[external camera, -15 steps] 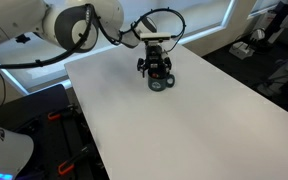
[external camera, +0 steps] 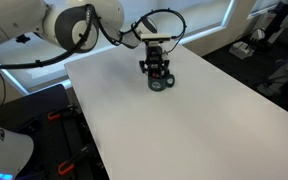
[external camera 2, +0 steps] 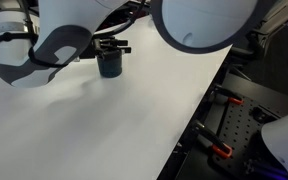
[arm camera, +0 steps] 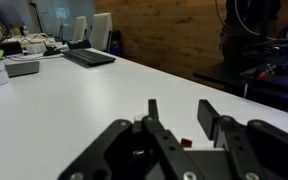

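Note:
A dark mug [external camera: 157, 85] with its handle [external camera: 170, 79] to the right stands on the white table in exterior view 1. Directly over its mouth is my gripper [external camera: 155, 69], its fingers low at the rim. Exterior view 2 shows the same dark mug [external camera 2: 110, 67] beneath the gripper [external camera 2: 112, 47], partly covered by the arm. In the wrist view, a gap separates the two fingertips of the gripper, so it is at least partly open. A small reddish bit [arm camera: 186, 143] shows low between the fingers; whether they touch it is unclear.
The white table [external camera: 199, 120] is clear in front and to the right of the mug. A black keyboard [arm camera: 88, 57] lies at the table's far side in the wrist view. Dark equipment [external camera: 286, 70] stands beyond the table edge.
The fingertips over the mug look very slightly shifted. The arm and the mug stay in the same place.

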